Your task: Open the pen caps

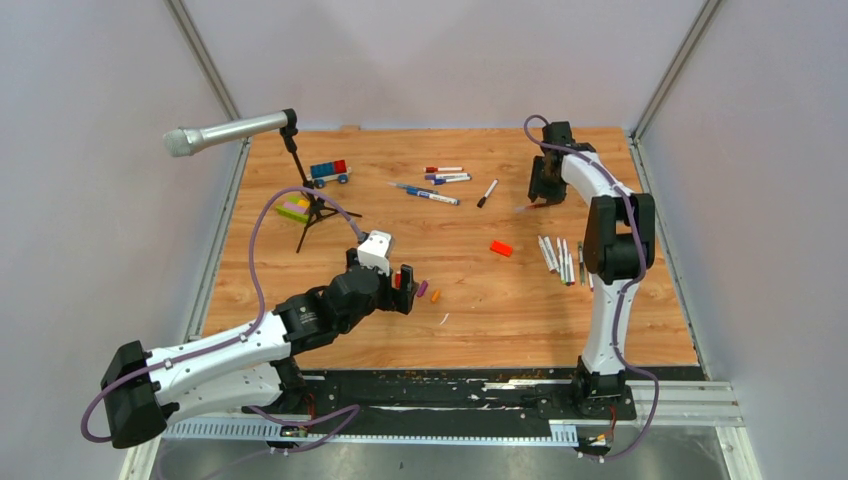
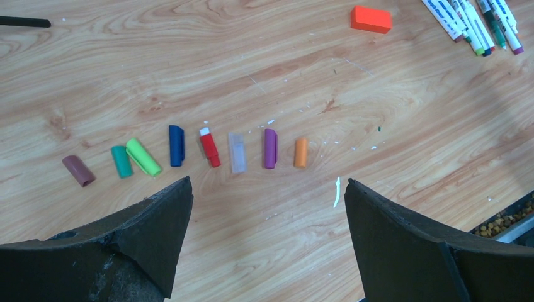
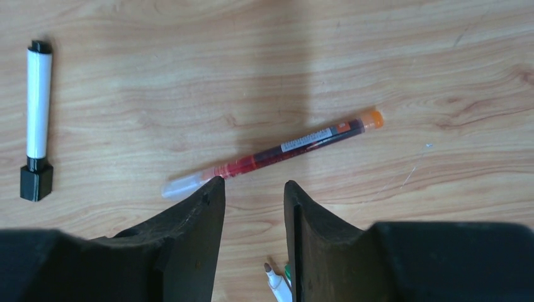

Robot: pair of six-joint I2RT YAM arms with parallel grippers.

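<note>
In the right wrist view a red pen (image 3: 277, 154) with a clear cap (image 3: 184, 186) lies flat on the table. My right gripper hangs above it, fingers part open, nothing between its fingers; the capped end sits just beyond one fingertip. My left gripper is wide open and empty over a row of loose caps: maroon (image 2: 79, 170), teal (image 2: 121, 162), light green (image 2: 143, 157), blue (image 2: 176, 145), red (image 2: 210, 148), clear (image 2: 237, 153), purple (image 2: 271, 148) and orange (image 2: 301, 152). Several pens (image 1: 558, 260) lie together at the right.
A black-and-white marker (image 3: 38, 113) is left of the red pen. Back centre holds several markers (image 1: 433, 196). A red-orange block (image 1: 501, 248) lies mid-table. The microphone stand (image 1: 305, 200) and toy car (image 1: 330, 172) occupy the back left.
</note>
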